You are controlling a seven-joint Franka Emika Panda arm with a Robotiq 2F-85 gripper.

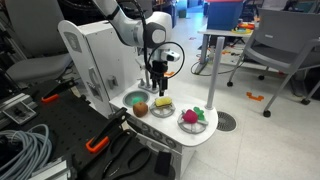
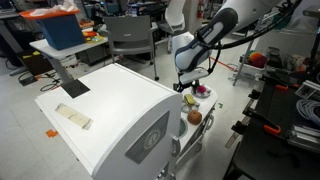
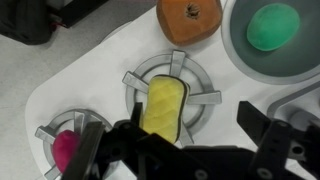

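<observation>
A yellow sponge with a dark edge rests on a round grey burner of the white toy kitchen counter. My gripper is over the counter, close above the sponge and slightly toward the sink side. In the wrist view the fingers stand wide apart, with the yellow sponge seen below and between them. Nothing is held. Exterior view 2 shows the gripper just above the sponge too. How large the gap down to it is, I cannot tell.
A brown block sits beside the grey sink, which has a green object in it. A pink object and a green one lie on the other burner. A faucet rises behind the sink.
</observation>
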